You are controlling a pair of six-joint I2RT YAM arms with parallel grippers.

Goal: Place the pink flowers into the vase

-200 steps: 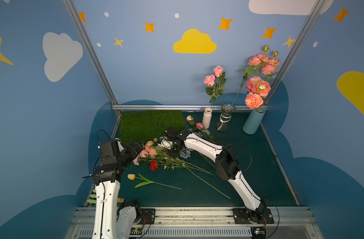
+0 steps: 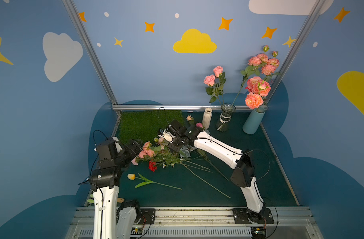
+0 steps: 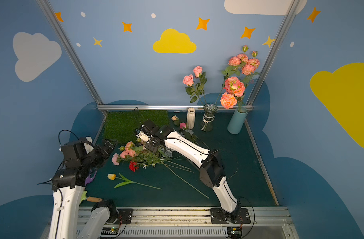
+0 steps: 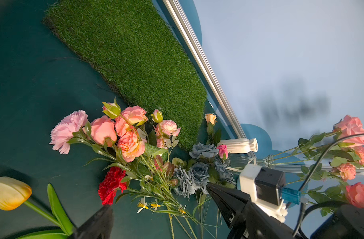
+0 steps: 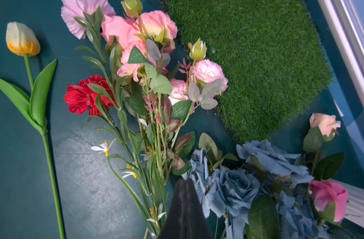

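Pink flowers point(image 4: 131, 145) lie in a pile with a red carnation point(image 4: 110, 185), white blooms and blue roses point(image 5: 233, 187). My right gripper is shut over the pile, nothing seen between its fingers, beside the blue roses. My left gripper hangs open at the pile's left, empty. At the back right, a glass vase point(image 2: 225, 116) holds two pink roses point(image 2: 209, 79), and a blue vase point(image 2: 251, 122) stands under taller pink blooms point(image 2: 254, 99). A white ribbed vase point(image 2: 207, 118) stands beside the glass one.
Artificial grass point(image 2: 146, 121) covers the back left. A yellow tulip point(image 2: 131, 176) lies alone at the front. Tools with handles point(image 3: 93, 198) lie at the front left, partly hidden. The front right floor is mostly clear.
My right arm has risen slightly and shifted right over the pile. The left arm has shifted a little. The flower pile has moved very slightly.
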